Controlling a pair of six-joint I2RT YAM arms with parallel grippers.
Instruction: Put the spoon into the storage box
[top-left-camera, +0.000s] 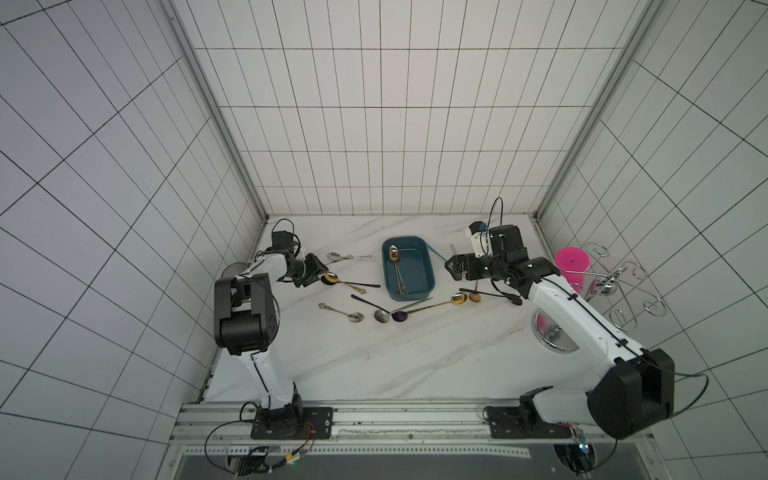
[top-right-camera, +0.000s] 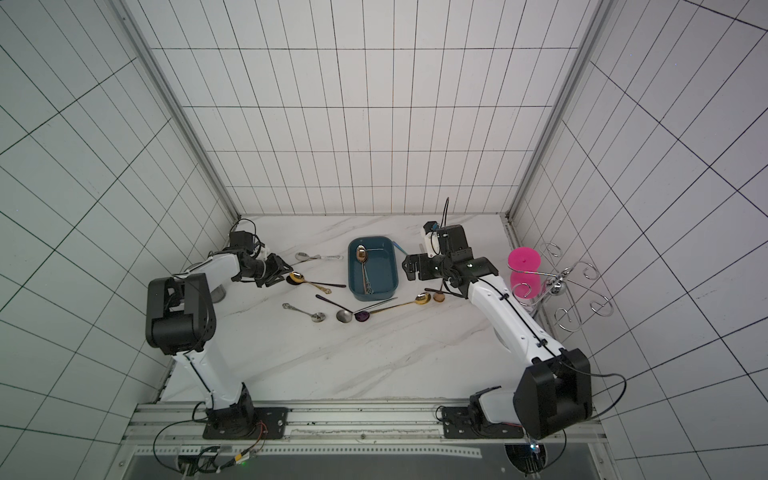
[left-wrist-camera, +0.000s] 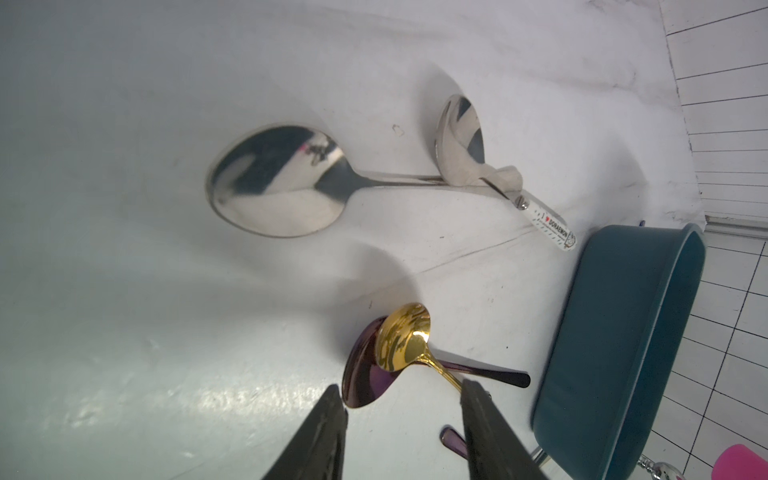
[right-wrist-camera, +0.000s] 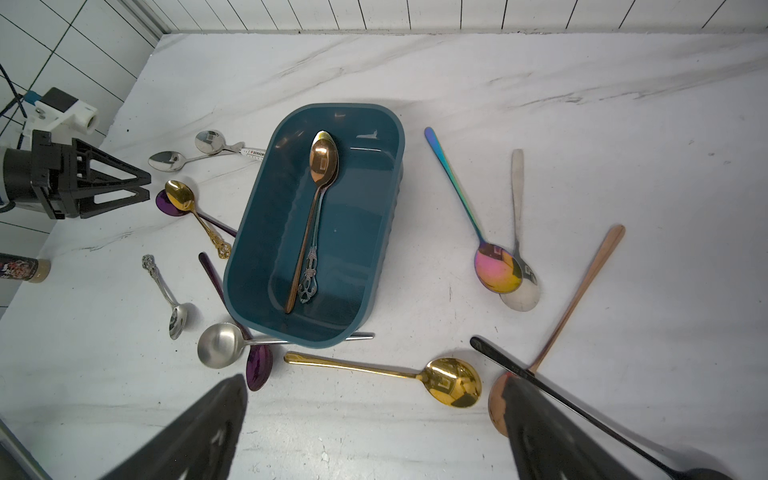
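Observation:
A teal storage box (right-wrist-camera: 360, 240) sits mid-table with a copper spoon (right-wrist-camera: 323, 164) and a silver spoon (right-wrist-camera: 309, 284) inside. My open left gripper hangs at the box's left, near a gold spoon (left-wrist-camera: 402, 336) on a purple spoon (left-wrist-camera: 361, 372). Two silver spoons (left-wrist-camera: 276, 180) lie farther off. My open right gripper is right of the box, above rainbow (right-wrist-camera: 496, 264), silver (right-wrist-camera: 524, 296), copper (right-wrist-camera: 580, 292), gold (right-wrist-camera: 448, 380) and black (right-wrist-camera: 576, 408) spoons.
More spoons (top-right-camera: 344, 316) lie in front of the box. A metal rack (top-left-camera: 608, 288) with pink containers (top-left-camera: 572, 260) stands at the right wall. The table's front strip (top-left-camera: 400, 368) is clear.

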